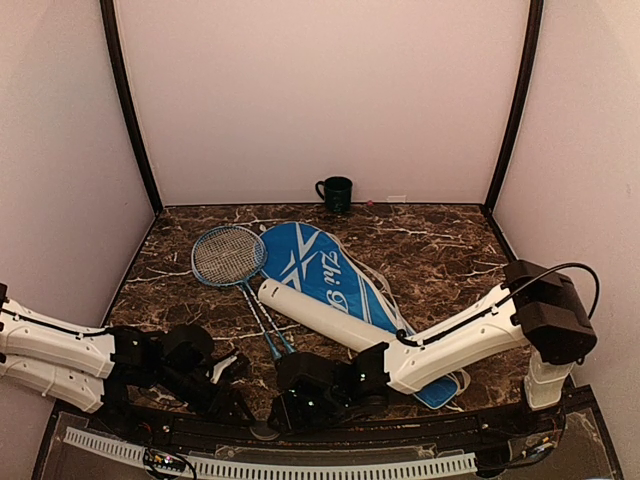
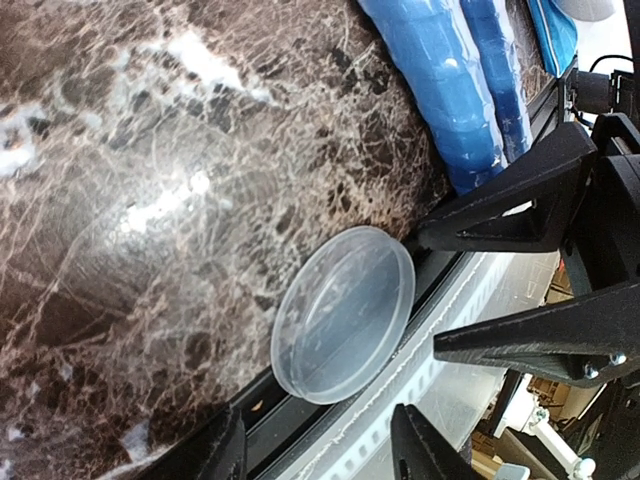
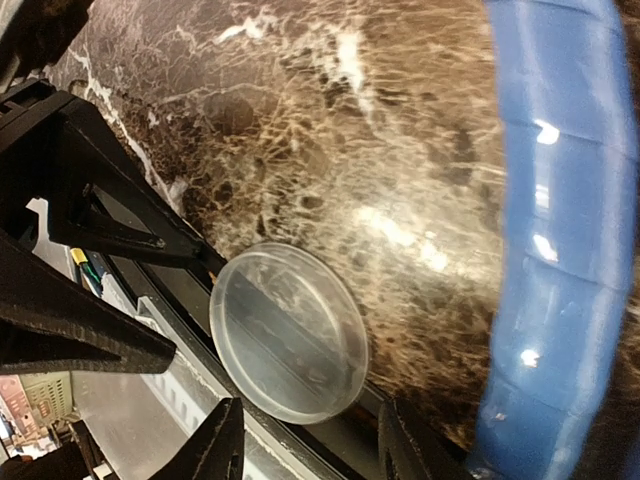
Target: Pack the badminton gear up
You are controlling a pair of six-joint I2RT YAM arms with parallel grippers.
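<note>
A clear round plastic lid (image 2: 345, 315) lies at the table's front edge. My left gripper stands partly open just in front of the lid, with nothing held between its fingers. From the other side my right gripper faces the same lid (image 3: 290, 335), its fingers also apart and empty. Seen from above, both grippers crowd around the lid (image 1: 264, 431). A white tube (image 1: 320, 318) lies across the blue racket bag (image 1: 315, 262). Left of it are the blue rackets (image 1: 229, 256), their grips partly hidden by my right arm.
A dark mug (image 1: 337, 194) stands at the back wall. Close to the lid runs a blue racket grip (image 3: 565, 230). Beyond the front edge is a slotted white rail (image 1: 330, 468). Bare table shows at the right rear.
</note>
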